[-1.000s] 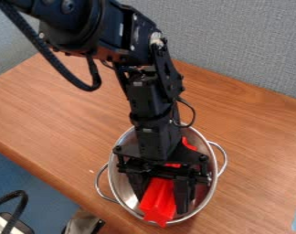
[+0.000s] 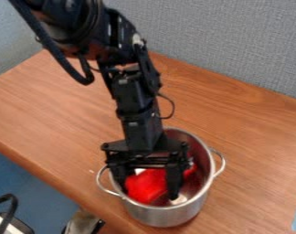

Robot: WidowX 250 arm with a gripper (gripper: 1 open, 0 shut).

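My black gripper [image 2: 147, 169] reaches down into a steel pot [image 2: 165, 214] with two handles, its fingers straddling the space above and around a red object [image 2: 147, 189] lying inside. The gripper is open. The red object is partly hidden by the gripper, and a small pale patch shows beside it in the pot.
The wooden table [image 2: 59, 110] is clear to the left and behind. A blue strip lies at the right edge. Below the table's front edge at lower left are a cable and a metal fixture [image 2: 83, 225]. A grey panel stands at the back.
The arm has risen slightly and shifted left over the last second. The red object now sits further back and left in the pot, less spread toward the front.
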